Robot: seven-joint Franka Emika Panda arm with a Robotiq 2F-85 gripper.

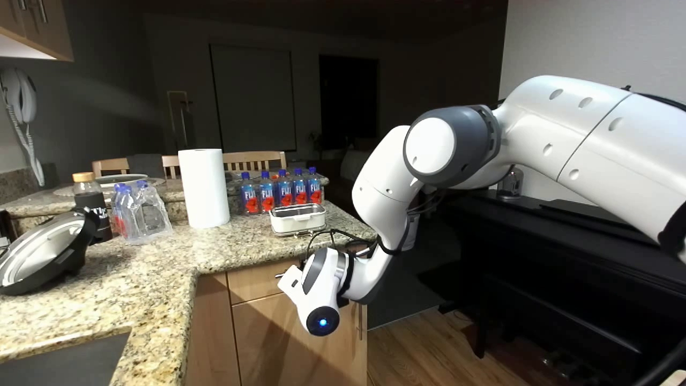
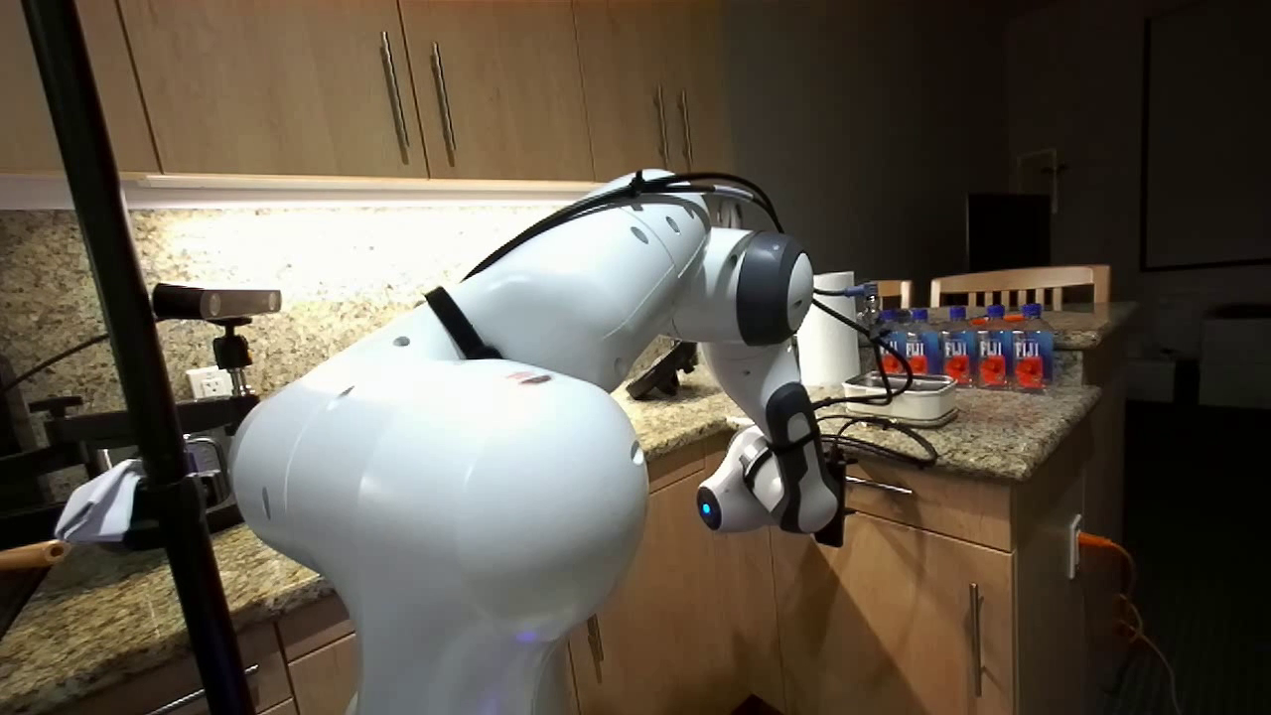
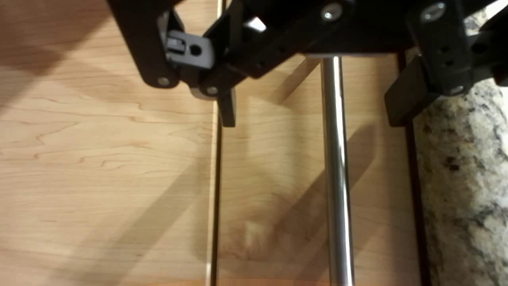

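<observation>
In the wrist view my gripper stands open, its two dark fingers far apart. A steel bar handle (image 3: 337,171) runs up the picture between them, with a gap on either side. Behind the handle is the wooden drawer front (image 3: 271,190), which sits closed under the granite counter (image 3: 469,190). One finger (image 3: 227,109) is over the seam between the drawer and the cabinet door (image 3: 109,190); the other lies near the counter's edge. Whether the fingertips touch the wood cannot be told. The second exterior view shows the handle (image 2: 879,487) beside my gripper.
Above the drawer, the counter holds a white container (image 1: 297,219), several water bottles (image 1: 281,193) and a paper towel roll (image 1: 204,187). A black lidded pan (image 1: 48,251) and wrapped bottles (image 1: 137,211) are farther left. Cables (image 2: 888,435) hang by my wrist.
</observation>
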